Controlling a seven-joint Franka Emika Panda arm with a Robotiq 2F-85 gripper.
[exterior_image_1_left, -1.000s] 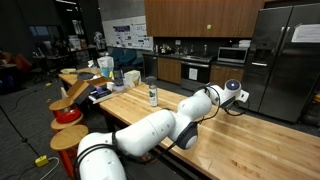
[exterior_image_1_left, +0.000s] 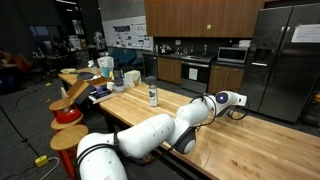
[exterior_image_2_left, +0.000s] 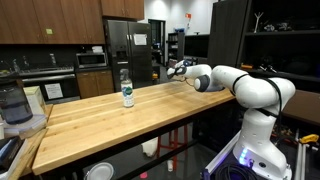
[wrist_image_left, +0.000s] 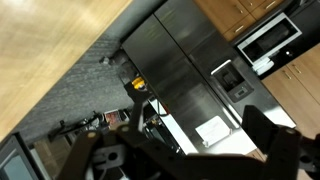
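Note:
My gripper is open in the wrist view, its dark fingers spread apart at the lower edge. Between them I see only the distant steel fridge, with nothing held. Exterior view 1 has the arm stretched out over the wooden table, the gripper (exterior_image_1_left: 238, 112) at its far end above the right half. From the other side, the gripper (exterior_image_2_left: 172, 73) looks small, near the table's far end. A bottle with a pale label (exterior_image_2_left: 127, 94) stands upright on the table (exterior_image_2_left: 140, 120), well away from the gripper.
Assorted items, including a white container (exterior_image_1_left: 131, 79), crowd the table's far left in exterior view 1. Orange stools (exterior_image_1_left: 67, 116) stand beside it. The steel fridge (exterior_image_2_left: 132, 48) is beyond the table. Most of the tabletop around the arm is bare.
The arm's forward end has come down compared with about a second ago. Compared with about a second ago, the gripper looks slightly lower. The bottle has not moved.

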